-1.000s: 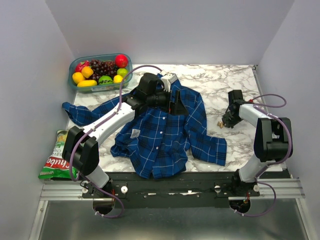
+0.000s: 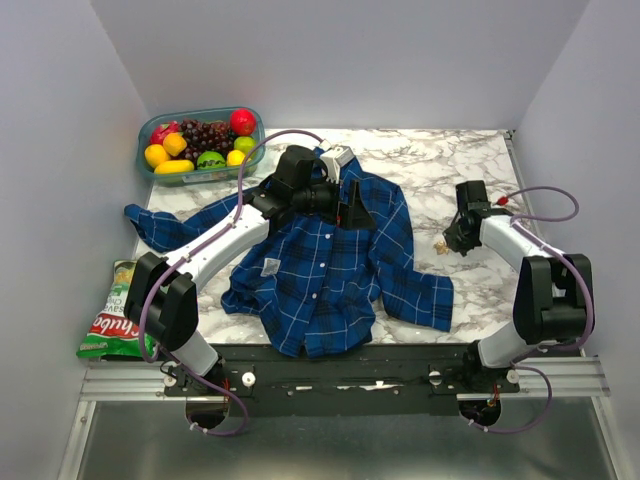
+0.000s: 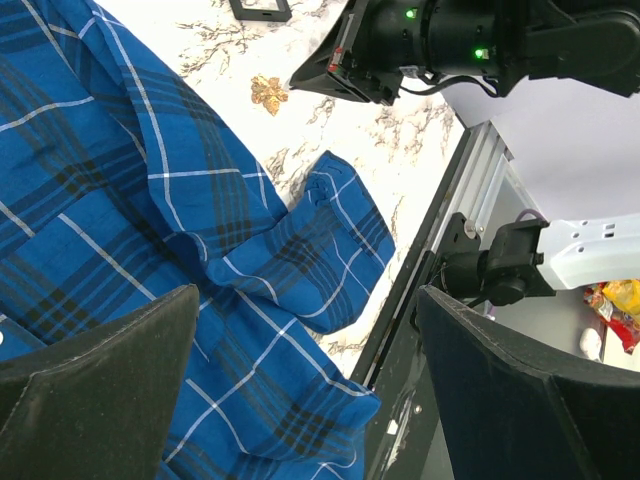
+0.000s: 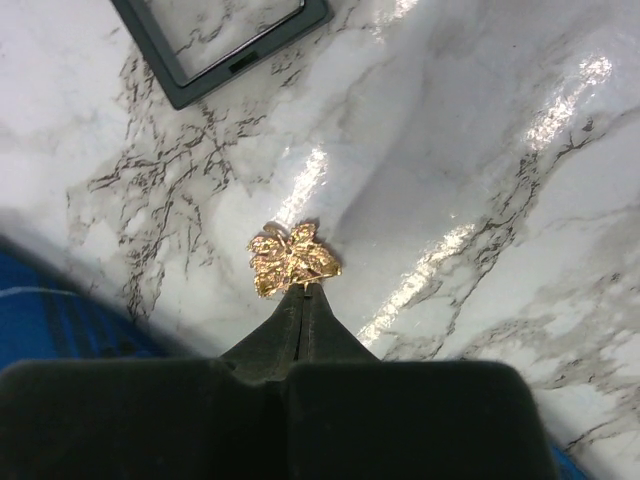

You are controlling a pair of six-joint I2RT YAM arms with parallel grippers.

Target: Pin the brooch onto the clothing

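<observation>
The golden brooch (image 4: 291, 258) lies on the marble table just beyond my right gripper, whose fingertips are pressed together with nothing between them. From above, the brooch (image 2: 441, 247) shows to the right of the shirt, and it also appears in the left wrist view (image 3: 268, 94) beside the right fingertips. A blue plaid shirt (image 2: 318, 268) is spread over the middle of the table. Over its upper part, my left gripper (image 2: 355, 208) hangs open and empty, its two fingers (image 3: 110, 385) wide apart above the cloth.
A dark rectangular frame (image 4: 215, 75) lies on the table close to the brooch. At the back left stands a fruit basket (image 2: 190, 177); a green snack bag (image 2: 108, 315) rests at the front left. Bare marble surrounds the brooch.
My right gripper has gone from slightly parted around part of the brooch to shut. As it closed, the gripper missed the golden brooch, which was left lying on the table. It has drawn back a little over the last second, and the brooch is now just ahead of its tips. The left arm is still.
</observation>
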